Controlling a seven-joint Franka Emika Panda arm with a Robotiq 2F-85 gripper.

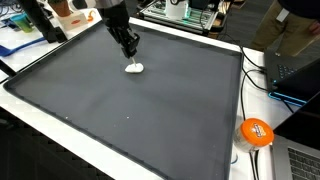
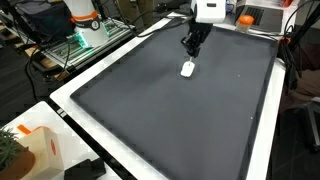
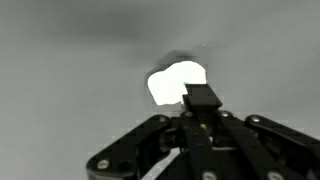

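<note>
A small flat white piece with a thin pale stem rising from it is at the dark grey table top, toward its far left part. My gripper is right above, shut on the upper end of that stem. In exterior view 2 the white piece hangs or rests just below the black gripper. The wrist view shows the broad white head beyond the gripper tips, with a soft shadow around it. Whether it touches the table is hard to tell.
The table is otherwise bare, with wide free room toward the front and right. An orange-topped container stands off the right edge beside a laptop. Cables run along the right side.
</note>
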